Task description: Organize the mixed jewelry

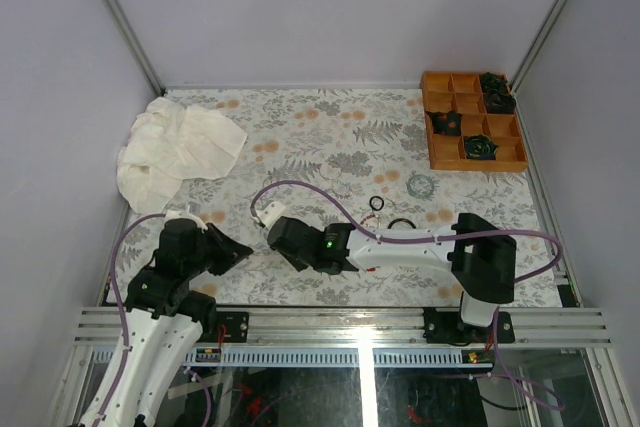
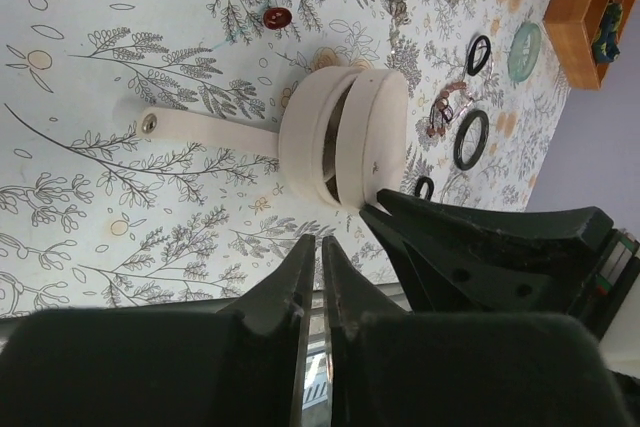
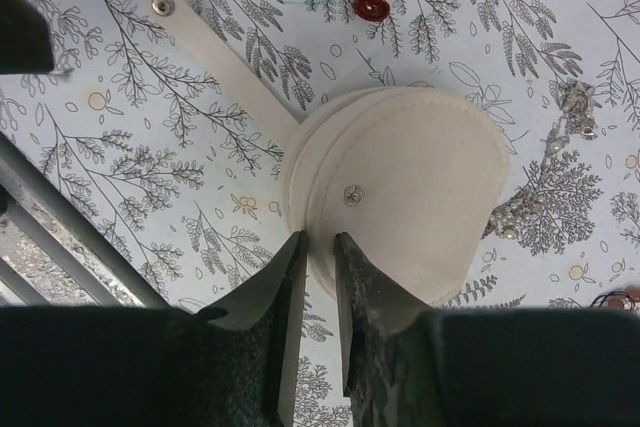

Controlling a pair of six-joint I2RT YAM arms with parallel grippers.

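A cream round pouch (image 2: pixel 373 137) with a snap strap (image 2: pixel 215 132) lies on the floral cloth, its lid parted a little from its body; the right arm hides most of it in the top view. The right gripper is at the pouch's lower edge, its fingers close together with some of the pouch (image 3: pixel 420 177) between them; whether they press on it is unclear. My left gripper is shut, just short of the pouch on the left, with nothing seen between its fingertips. A wooden compartment tray (image 1: pixel 434 152) holds several dark green pouches (image 1: pixel 480 147).
A dark red bead piece (image 2: pixel 277 18) lies beyond the pouch. Black rings (image 1: pixel 376 203), a pale green bracelet (image 1: pixel 421 186) and small beaded pieces (image 3: pixel 515 217) lie to the right. Crumpled white cloth (image 1: pixel 175 147) fills the back left. The middle back is clear.
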